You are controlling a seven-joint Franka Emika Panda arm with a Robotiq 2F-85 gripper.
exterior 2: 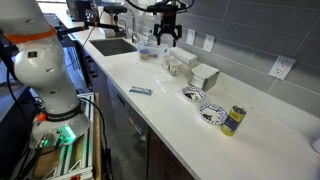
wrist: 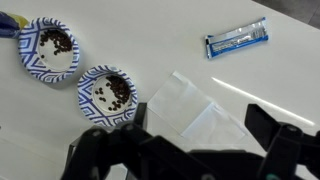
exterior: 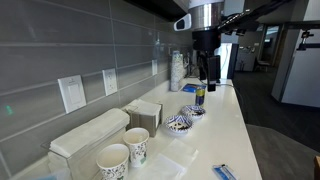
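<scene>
My gripper is open above the counter, its two fingers wide apart with nothing between them. Exterior view 1 has the gripper (exterior: 209,72) high over the counter, clear of everything on it. Two blue-and-white patterned bowls, one nearer (wrist: 107,96) and one farther (wrist: 50,50), hold small dark brown pieces. A blue-and-silver packet (wrist: 237,38) lies flat at the upper right of the wrist view. Below the gripper is a clear, flat plastic sheet or bag (wrist: 190,108).
Two patterned paper cups (exterior: 112,160) (exterior: 137,143) stand near the wall beside a pale box (exterior: 88,145). Past the bowls is a blue-and-yellow can (exterior 2: 233,121). Much of the white counter (exterior 2: 180,135) toward its front edge is bare.
</scene>
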